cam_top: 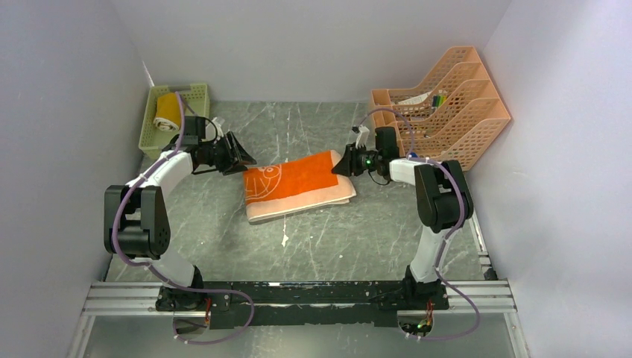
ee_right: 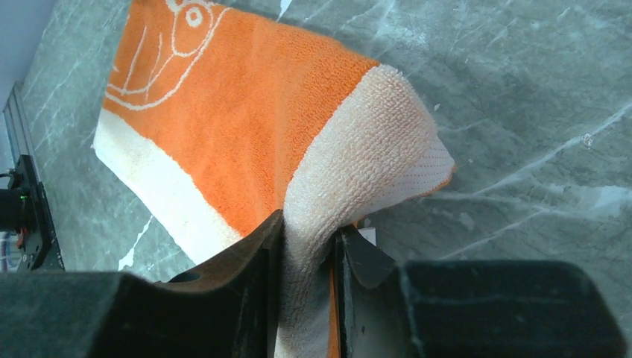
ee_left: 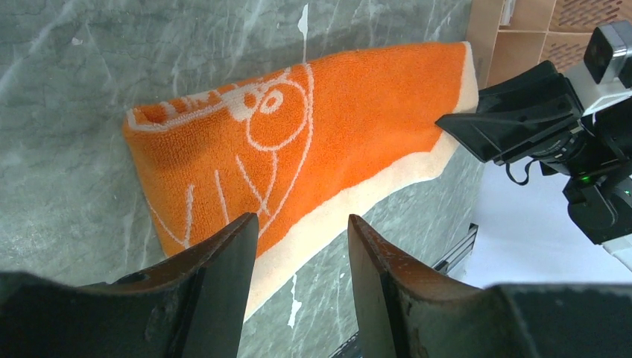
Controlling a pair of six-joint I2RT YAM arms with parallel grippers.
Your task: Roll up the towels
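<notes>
An orange towel with cream edges and a white line drawing lies folded on the grey marbled floor at the centre. My right gripper is at its right end; in the right wrist view the cream edge bunches up between the fingers. My left gripper hangs just beyond the towel's upper left corner, open and empty, with the towel below it in the left wrist view.
A green basket with a rolled yellow towel stands at the back left. A peach slotted organiser fills the back right corner. The floor in front of the orange towel is clear.
</notes>
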